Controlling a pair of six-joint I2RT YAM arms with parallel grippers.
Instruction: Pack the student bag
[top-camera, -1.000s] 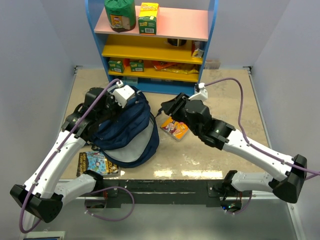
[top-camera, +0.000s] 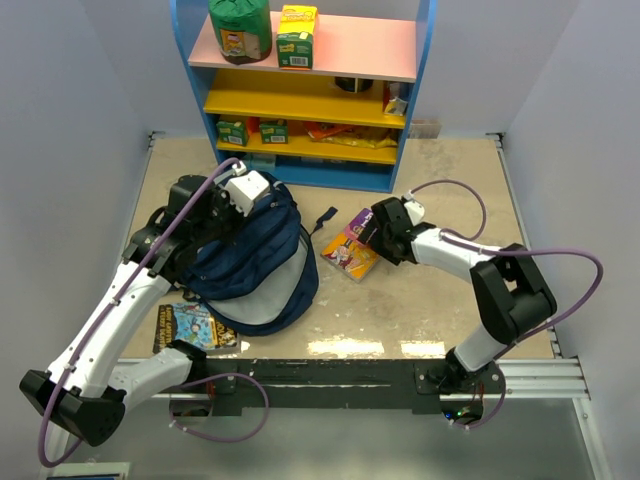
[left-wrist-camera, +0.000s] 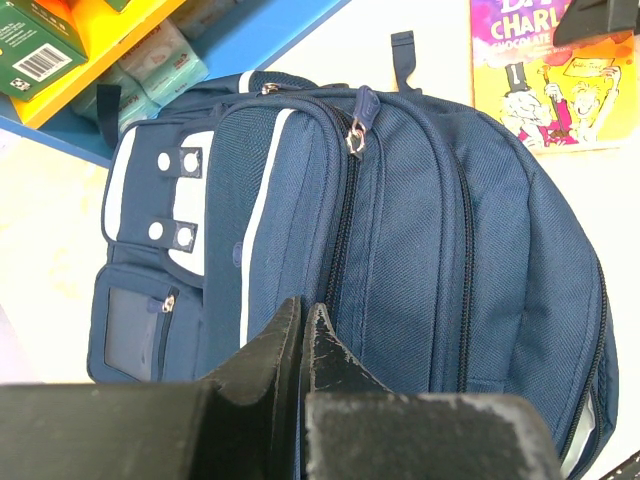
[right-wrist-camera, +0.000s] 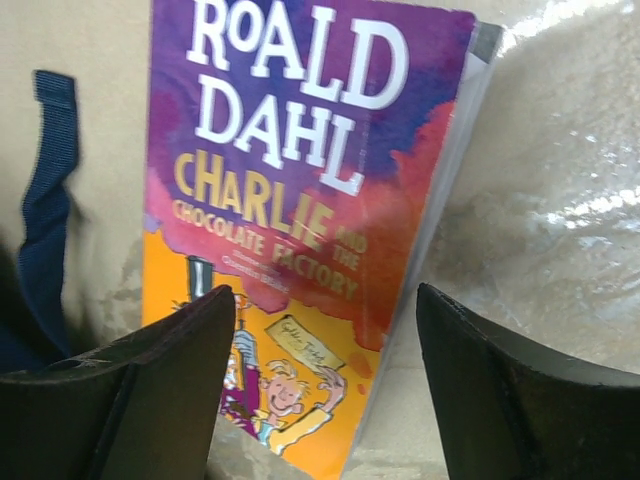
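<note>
A navy backpack (top-camera: 262, 262) lies on the table left of centre, its zipped pockets seen closely in the left wrist view. My left gripper is shut over its front; a thin strip of blue cloth shows between the fingers, though the grip itself is mostly hidden. Right of the bag, the Roald Dahl book (right-wrist-camera: 280, 200) lies flat with its purple and orange cover up. Low over this book is my right gripper, part open. Its left finger (right-wrist-camera: 180, 350) overlaps the cover, while the right finger (right-wrist-camera: 470, 350) is beside the book's right edge.
Another book (top-camera: 195, 326) with a blue and yellow cover lies at the front left, below the left arm. A shelf unit (top-camera: 310, 178) with boxes and packets stands at the back. The table's right side is mostly clear, apart from the right arm.
My right gripper has come down and to the right, from above the book's far end to close over it. The left arm and backpack look unchanged.
</note>
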